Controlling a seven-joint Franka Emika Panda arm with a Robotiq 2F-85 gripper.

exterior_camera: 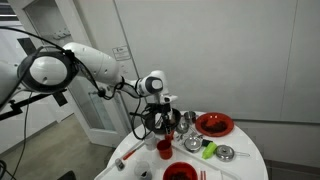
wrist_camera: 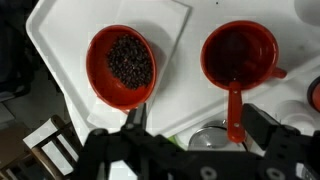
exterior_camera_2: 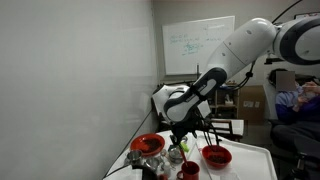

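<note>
My gripper is open, its dark fingers apart at the lower part of the wrist view. A red mug [wrist_camera: 212, 66] stands ahead of it, with a red utensil [wrist_camera: 236, 118] sticking out over the rim towards the gap between the fingers. No contact with the utensil can be made out. To the left sits a red bowl [wrist_camera: 104, 94] holding dark beans [wrist_camera: 132, 60]. In the first exterior view the gripper [exterior_camera: 171, 100] hangs above the table, over the red mug [exterior_camera: 164, 149] and the upright red utensil [exterior_camera: 170, 135].
A large red dish [exterior_camera: 214, 123] lies at the back of the white table. Metal pans [exterior_camera: 225, 153], a green item [exterior_camera: 209, 150] and a white mug [exterior_camera: 151, 142] crowd round the red mug. Some bare tabletop [exterior_camera: 246, 166] shows at the right.
</note>
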